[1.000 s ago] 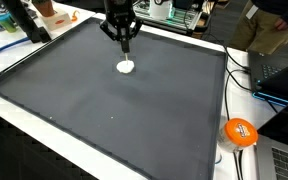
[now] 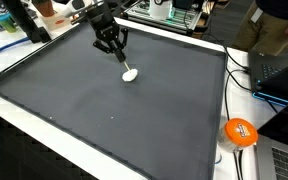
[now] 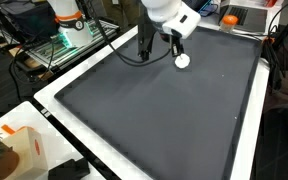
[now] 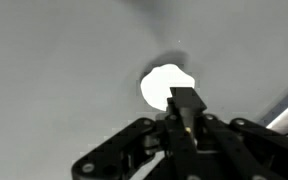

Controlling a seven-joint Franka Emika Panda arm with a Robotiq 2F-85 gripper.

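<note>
My gripper is shut on a thin, pale handle near the far side of the dark grey board. At the handle's lower end is a round white head, low over the board; whether it touches the surface is unclear. In the second exterior view, the white head shows just right of the gripper. From the wrist, the dark fingers stand close together with a tan sliver between them, and partly cover the white head.
A container with an orange lid stands at the board's right edge, near a laptop. Cables run along that side. Several items crowd the far left corner. Most of the board is bare.
The white head is now a little further right and nearer the camera. My gripper has come lower and nearer, and the handle now slants more, its head to the right.
</note>
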